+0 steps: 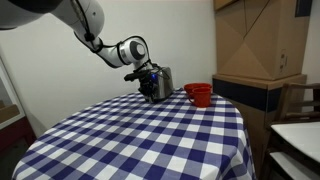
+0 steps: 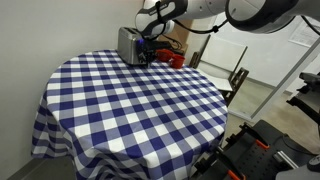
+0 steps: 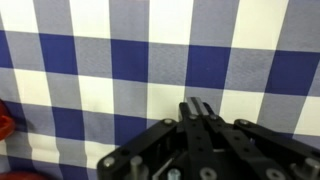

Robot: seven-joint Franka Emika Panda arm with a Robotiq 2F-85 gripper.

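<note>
A silver toaster (image 1: 165, 82) stands at the far end of the table, and in exterior view 2 the toaster (image 2: 128, 45) is partly covered by the arm. My gripper (image 1: 153, 88) is low in front of it, pointing down. Seen from the wrist, the gripper has its fingertips together with nothing showing between them, and only checkered cloth lies beneath. Two red cups, one of them the nearer cup (image 1: 202, 96), stand right of the toaster. Red edges (image 3: 6, 122) show at the wrist view's left border.
A blue-and-white checkered cloth (image 1: 120, 140) covers the table, its near part clear. Cardboard boxes (image 1: 262, 45) are stacked behind at the right. A wooden chair (image 1: 290, 105) stands beyond the table's right side.
</note>
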